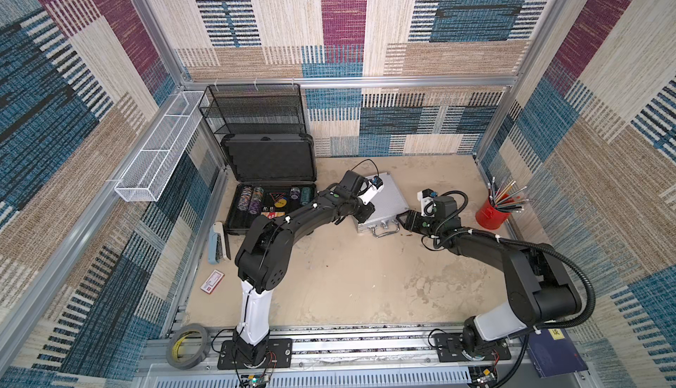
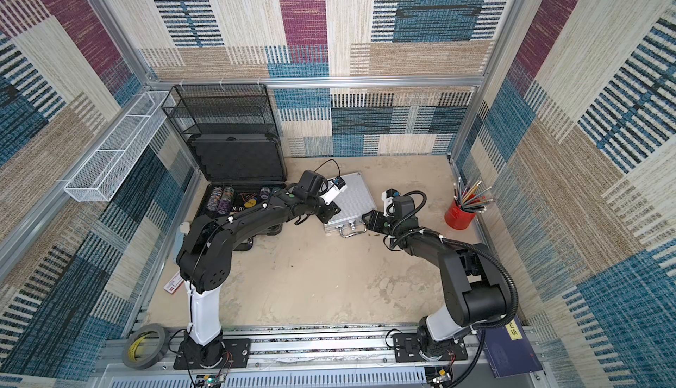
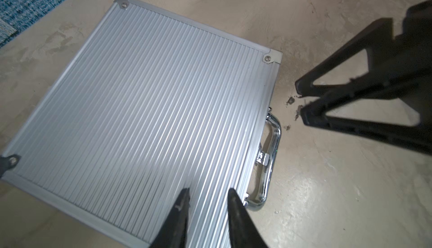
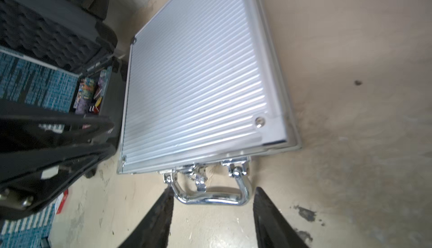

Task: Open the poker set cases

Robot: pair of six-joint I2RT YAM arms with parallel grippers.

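A silver ribbed case (image 3: 153,108) lies flat on the table with its lid down. Its chrome handle (image 4: 211,198) sticks out from the front edge, and a latch (image 4: 199,180) shows beside it. My left gripper is over the lid near the front left, part open, with only the lid visible between its fingers. At the front right, my right gripper is open; the handle appears between its fingers in the right wrist view but is not gripped. A black case (image 1: 271,159) stands open at the left, chips and cards inside.
A red cup of pencils (image 1: 494,212) stands at the right. A wire rack (image 1: 253,106) is behind the black case. A stapler (image 1: 217,243) and a small card box (image 1: 212,281) lie at the left. The front middle table (image 1: 352,282) is clear.
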